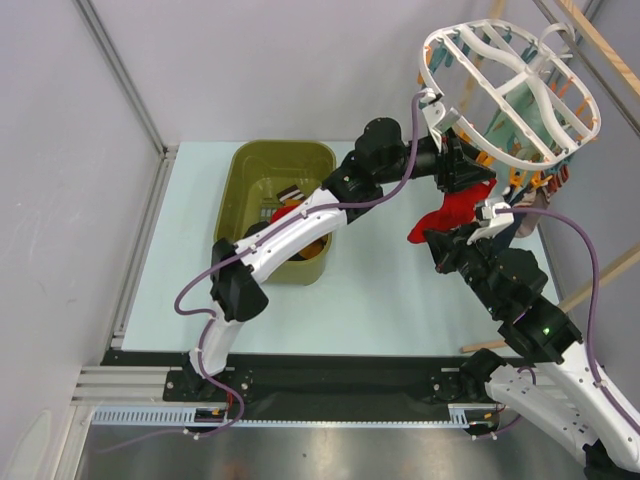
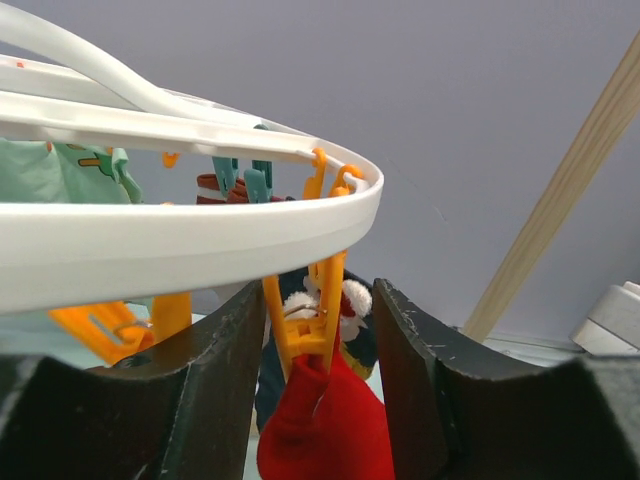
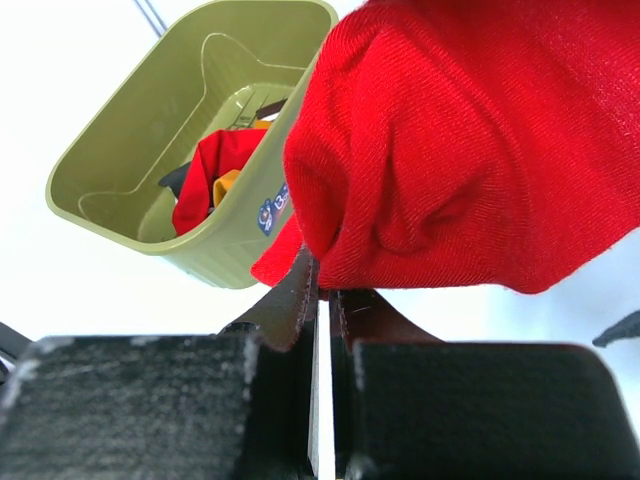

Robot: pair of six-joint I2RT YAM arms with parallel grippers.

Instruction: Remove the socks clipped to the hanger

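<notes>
From an orange clip (image 2: 305,335) on the white round hanger (image 1: 445,80) hangs a red sock (image 1: 455,212). In the left wrist view, my left gripper is open, one finger on each side of that clip and the sock's top. Lower down, my right gripper is shut on the lower part of the red sock (image 3: 430,150), the cloth pinched at its fingertips. An olive bin (image 1: 228,215) on the table has some socks in it, a red one (image 3: 222,155) among them.
Other clips and socks crowd the hanger, including a dark sock with white (image 2: 357,297) behind the red one and a green cloth (image 2: 70,175). Wooden poles (image 2: 560,180) stand beside it. Between bin and hanger the white table (image 1: 370,300) is clear.
</notes>
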